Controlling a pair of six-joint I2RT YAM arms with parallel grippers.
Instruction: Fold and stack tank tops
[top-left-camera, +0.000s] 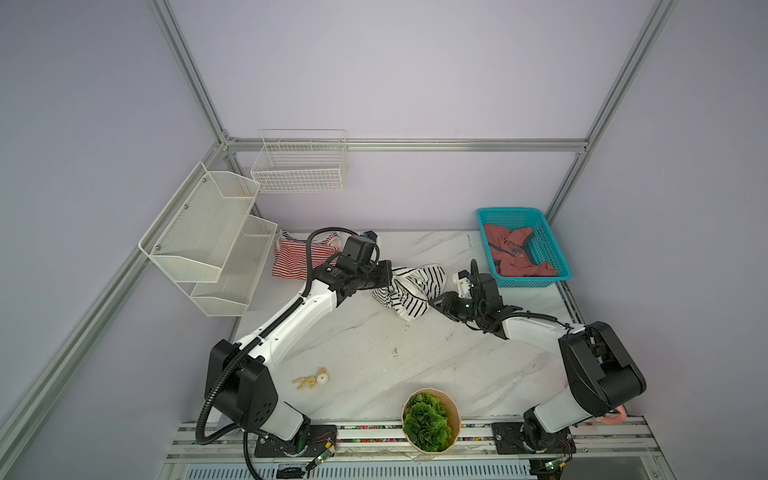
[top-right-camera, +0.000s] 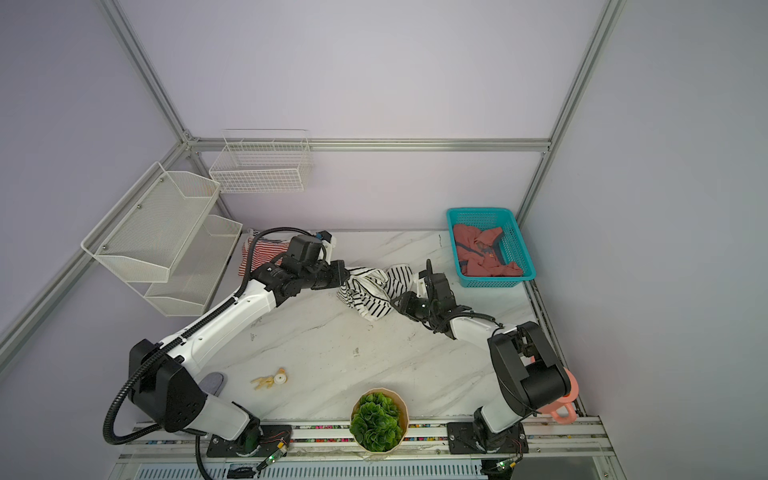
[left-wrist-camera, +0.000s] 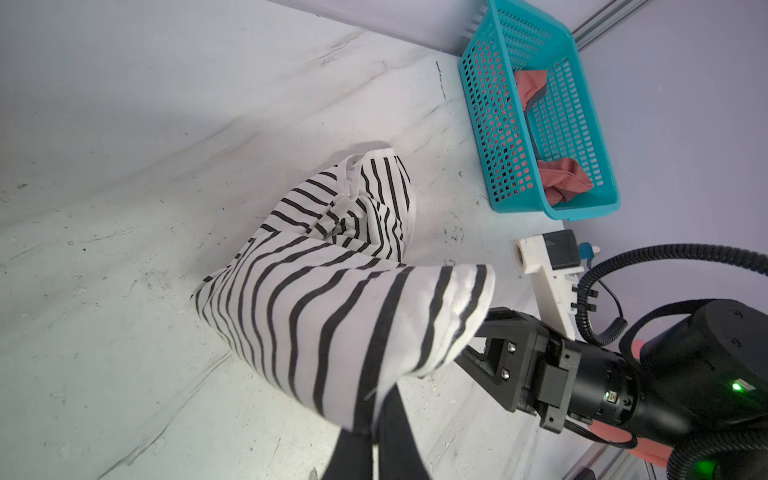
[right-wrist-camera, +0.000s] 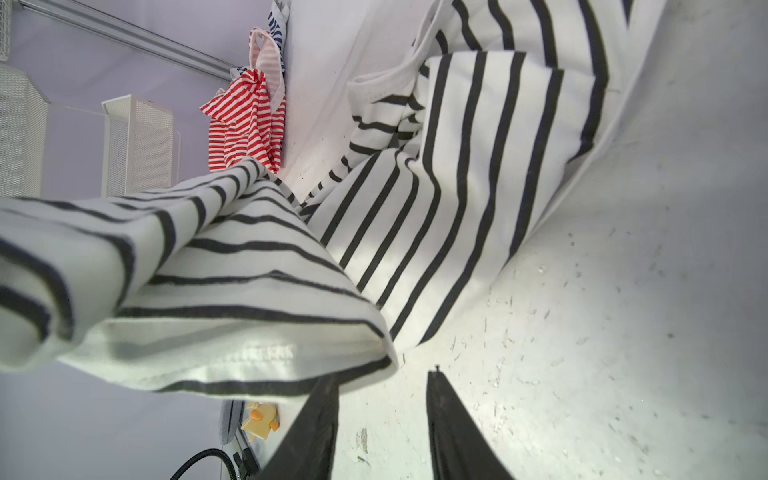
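A white tank top with black stripes (top-left-camera: 409, 307) lies bunched on the marble table, partly lifted. In the left wrist view, my left gripper is shut on a raised fold of this striped tank top (left-wrist-camera: 320, 320). Facing it from the right is my right gripper, its fingers (right-wrist-camera: 320, 420) visibly apart with bare table showing between them. A hanging corner of the tank top (right-wrist-camera: 264, 288) is close to those fingertips; contact with them is unclear. At the back left, partly behind my left arm, sits red-striped folded cloth (top-left-camera: 290, 260).
A teal basket (top-left-camera: 524, 281) with reddish cloth stands at the back right. White mesh shelves (top-left-camera: 200, 228) line the left side. Near the front are a small tan toy (top-left-camera: 310, 379) and a pot of green leaves (top-left-camera: 428, 421). The front middle of the table is clear except for the pot of green leaves.
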